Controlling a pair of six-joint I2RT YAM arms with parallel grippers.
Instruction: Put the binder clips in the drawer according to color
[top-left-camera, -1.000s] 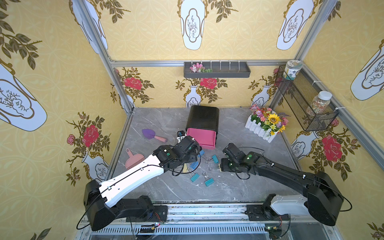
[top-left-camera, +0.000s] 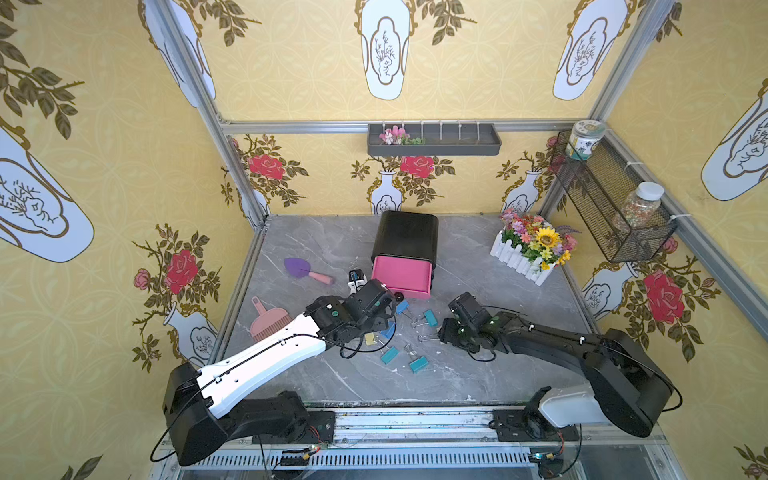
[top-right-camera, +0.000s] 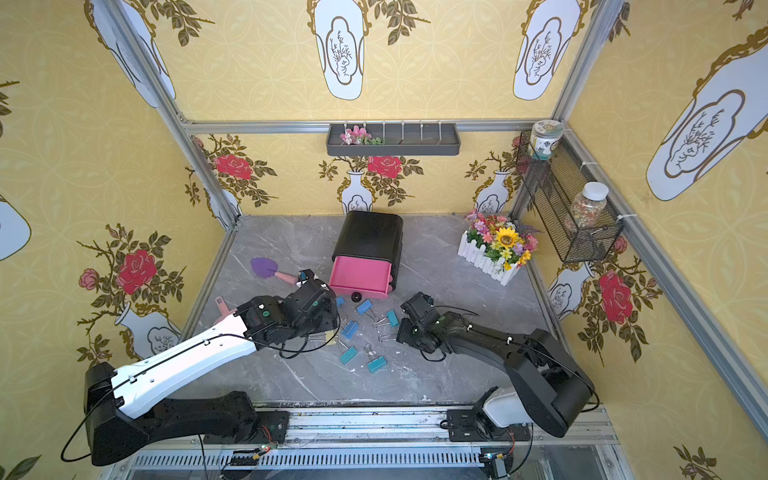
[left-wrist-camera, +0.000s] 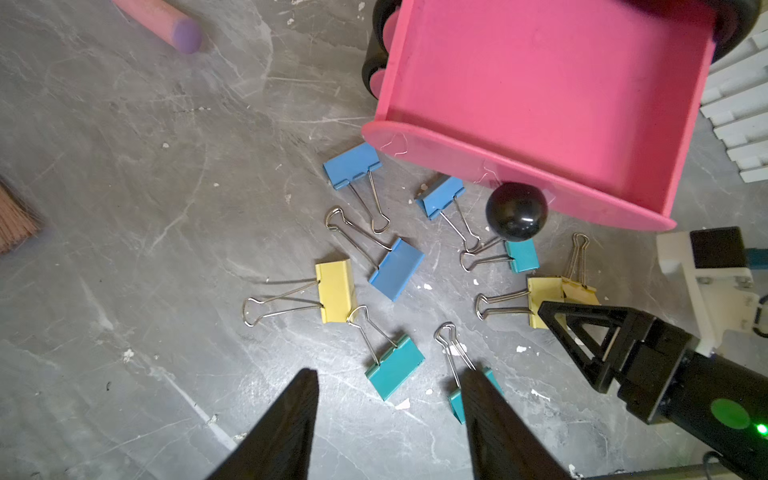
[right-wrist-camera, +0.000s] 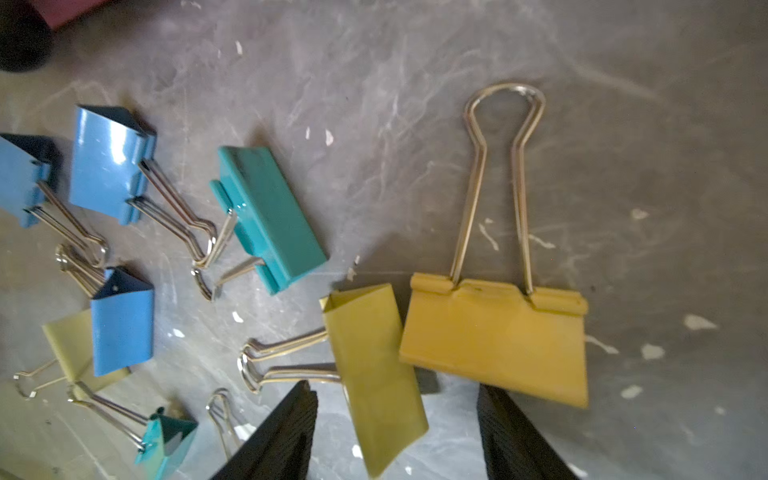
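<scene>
A pink drawer (left-wrist-camera: 544, 80) is pulled out of a black box (top-left-camera: 404, 230), empty inside, with a black knob (left-wrist-camera: 516, 211). Blue clips (left-wrist-camera: 396, 268), teal clips (left-wrist-camera: 393, 366) and yellow clips (left-wrist-camera: 336, 292) lie scattered in front of it. My left gripper is open above them, nothing between its fingertips. My right gripper is open, low over two yellow clips, a slanted one (right-wrist-camera: 369, 360) and a wider one (right-wrist-camera: 492, 340), the slanted one between its fingertips in its wrist view.
A flower planter (top-left-camera: 520, 260) stands back right. A purple trowel (top-left-camera: 296, 267) and pink dustpan (top-left-camera: 268, 320) lie at left. A wire basket (top-left-camera: 600, 192) hangs on the right wall. The front edge of the table is mostly clear.
My left gripper has moved slightly down and left from a second ago. My right gripper dipped, and its arm has shifted slightly.
</scene>
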